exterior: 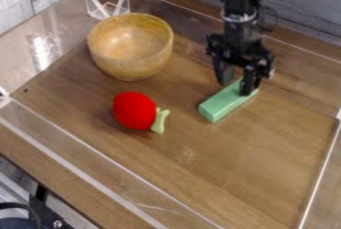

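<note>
My gripper (237,76), dark and slightly blurred, is low over the upper right end of a green oblong block (222,105) lying on the wooden table. Whether its fingers touch the block, and how far apart they stand, is hard to make out.
A wooden bowl (131,47) stands at the upper left, with a red round object (135,110) with a pale green tip below it. A white wire item (110,3) is at the back left. The lower and right table (240,173) is bare.
</note>
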